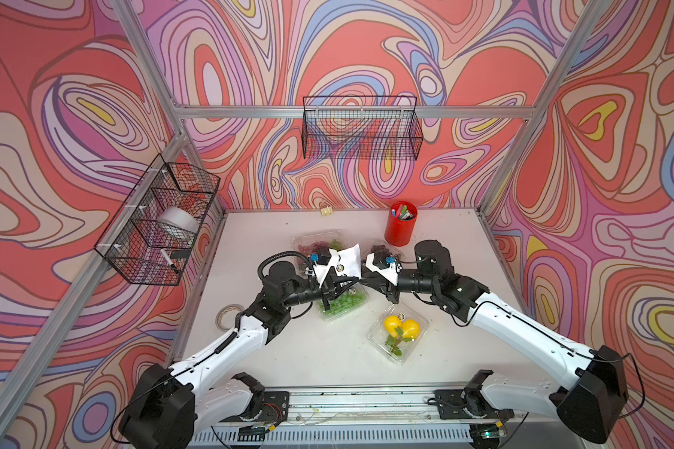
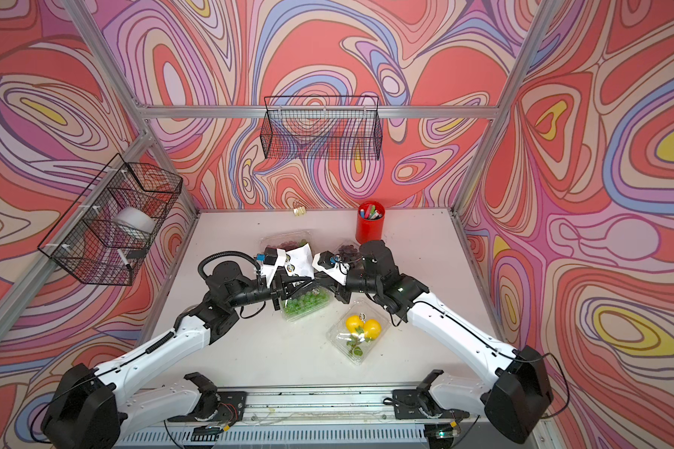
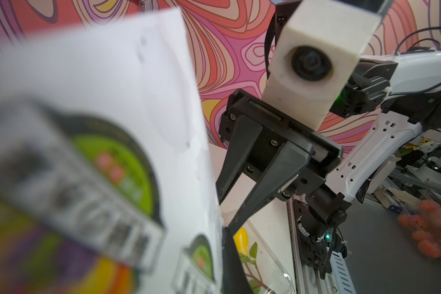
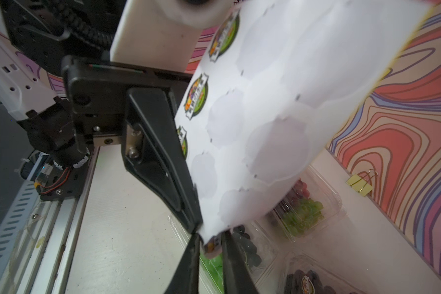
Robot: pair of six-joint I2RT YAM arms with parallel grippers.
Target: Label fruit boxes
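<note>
A white sheet of round fruit labels (image 1: 349,262) hangs over the table, with my left gripper (image 1: 347,283) shut on its lower part. Many peeled outlines and a few remaining labels show on the sheet (image 4: 259,127) in the right wrist view. My right gripper is partly open at the sheet's lower corner. A small label edge (image 4: 212,246) lies between its fingers; no grip shows. Below are a green grape box (image 1: 344,302), a yellow fruit box (image 1: 399,331) with a label, a red and green grape box (image 4: 301,208) and a dark fruit box (image 4: 318,281) with a label.
A red cup of pens (image 1: 401,224) stands at the back right. A tape roll (image 1: 230,317) lies at the left edge, and a yellow clip (image 4: 360,183) is at the back. Wire baskets (image 1: 362,133) hang on the frame. The front table is mostly bare.
</note>
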